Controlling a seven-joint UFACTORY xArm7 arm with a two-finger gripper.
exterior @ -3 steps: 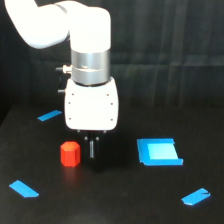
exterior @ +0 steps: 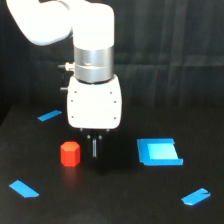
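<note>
A small red block (exterior: 70, 154) rests on the black table, to the left of my gripper. My gripper (exterior: 95, 152) hangs from the white hand, pointing down, with its dark fingertip area just right of the block and a visible gap between them. The fingers show only as a thin dark shape against the dark table, so how the fingers stand is unclear. On the right lies a light-blue square (exterior: 162, 151) bordered by darker blue tape.
Strips of blue tape lie on the table at the back left (exterior: 49, 115), front left (exterior: 23, 189) and front right (exterior: 196, 197). Bare black table surrounds the block and the square. A dark curtain (exterior: 170, 60) hangs behind.
The hand has shifted slightly to the right in the view, widening its gap from the red block a little. The block and the blue square have stayed where they were.
</note>
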